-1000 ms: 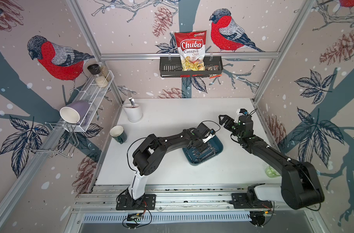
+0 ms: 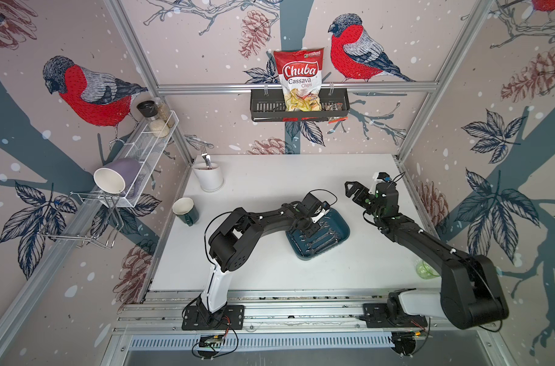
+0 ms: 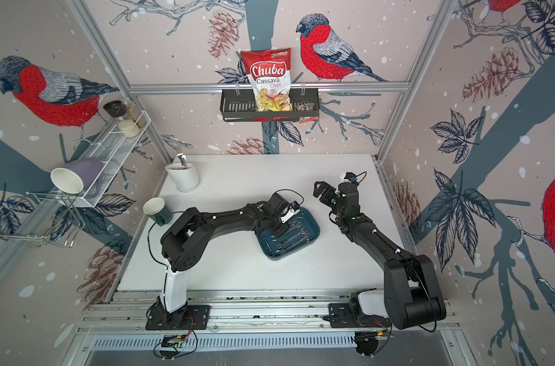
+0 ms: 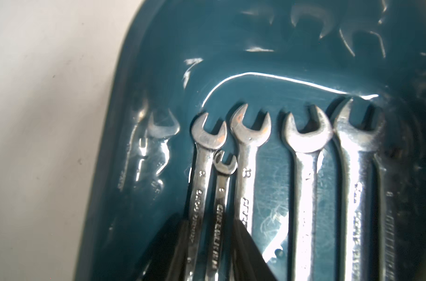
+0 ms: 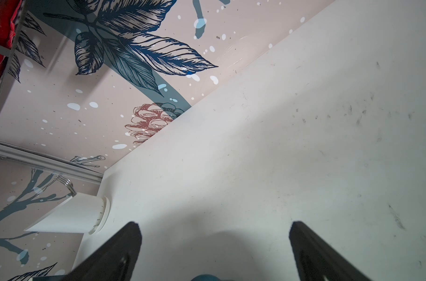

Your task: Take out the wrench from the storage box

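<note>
In the top left view a dark teal storage box (image 2: 300, 253) stands on the white table. Several silver wrenches lie side by side in it. The left wrist view shows a small wrench (image 4: 218, 206) between two longer ones, a left one (image 4: 202, 173) and a right one (image 4: 245, 187); wider wrenches (image 4: 307, 178) lie to the right. My left gripper is part open, low over the box, its fingertips on either side of the small wrench and its left neighbour; contact cannot be made out. Well right of the box, my right gripper stands open and empty above the table.
A green-white mug (image 2: 186, 211) and a white utensil holder (image 2: 209, 177) stand on the left. A green glass (image 2: 426, 269) is near the right arm. The shelf (image 2: 257, 114) with the chips bag (image 2: 300, 79) hangs at the back. The table's back middle is clear.
My left gripper has shifted slightly left over the box. The right gripper has moved very slightly to the right. The box has stayed in place.
</note>
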